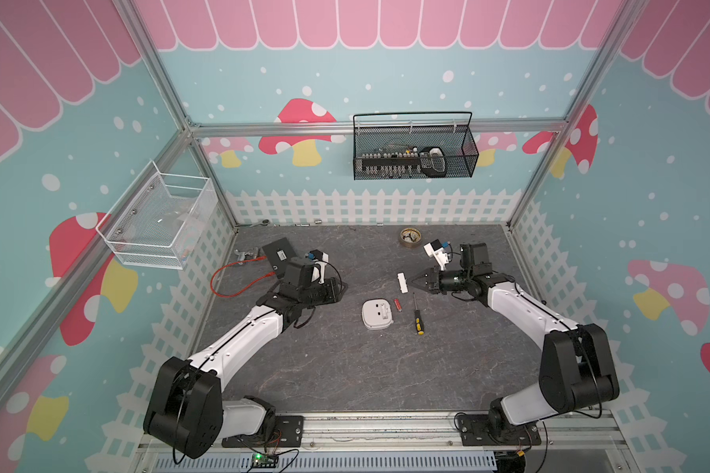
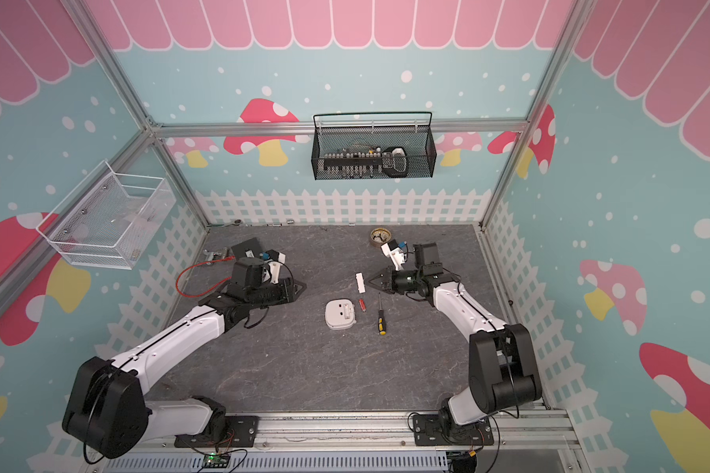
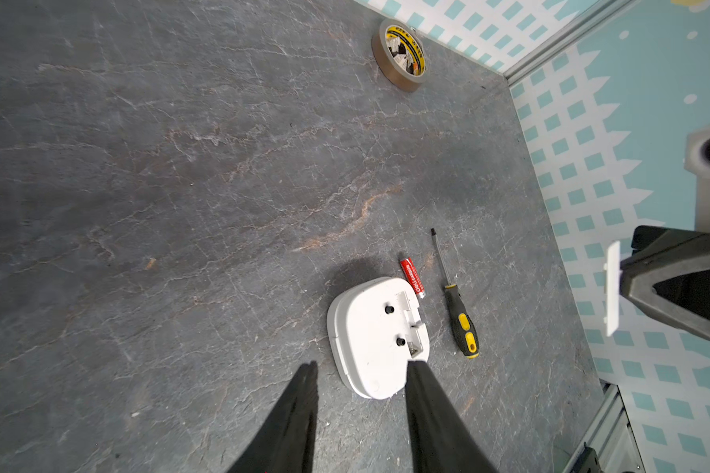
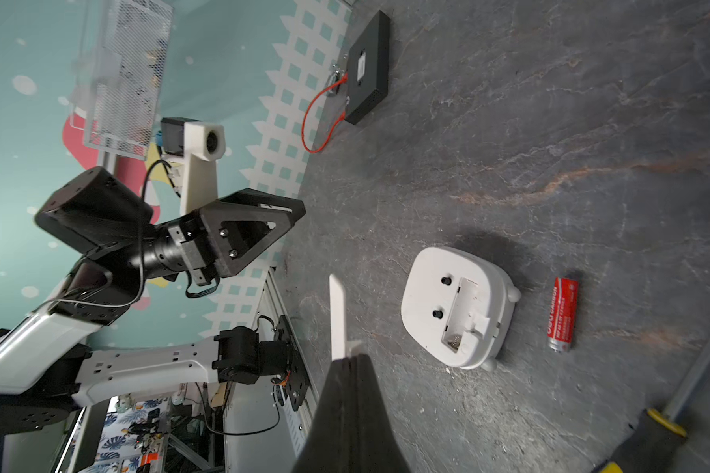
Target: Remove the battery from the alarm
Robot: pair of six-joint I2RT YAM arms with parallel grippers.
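The white alarm (image 1: 376, 313) lies on the table, its battery compartment (image 4: 463, 311) empty in the right wrist view. A red battery (image 4: 561, 313) lies beside it, with a screwdriver (image 3: 460, 321) farther right. My left gripper hangs left of the alarm, open with nothing between its fingers. My right gripper is shut, above the table right of and behind the alarm. A thin white piece (image 4: 337, 315) shows at its tips, apparently the battery cover in its grip.
A tape roll (image 1: 410, 237) lies at the back. A black box (image 4: 368, 67) with a red cable is at the left. Wire baskets (image 1: 415, 152) hang on the walls. The front of the table is clear.
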